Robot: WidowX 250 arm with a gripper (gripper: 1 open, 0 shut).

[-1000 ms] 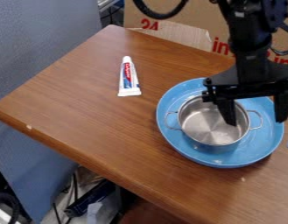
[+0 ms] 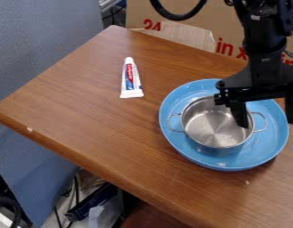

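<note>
A steel pot [image 2: 214, 129] with two side handles sits in a light blue plate [image 2: 196, 157] on the right of the wooden table. My black gripper [image 2: 241, 116] hangs from the upper right over the pot's right part, a dark finger reaching down at its rim; whether it grips anything is unclear. A white toothpaste tube [image 2: 131, 78] lies upright in the picture on the table, left of the plate.
The wooden table [image 2: 77, 116] is clear on its left and near side. A cardboard box [image 2: 173, 18] stands behind it. A grey partition [image 2: 36, 53] is at the left, with cables below.
My gripper has shifted slightly to the right over about the last second. The pot, plate and tube look unchanged.
</note>
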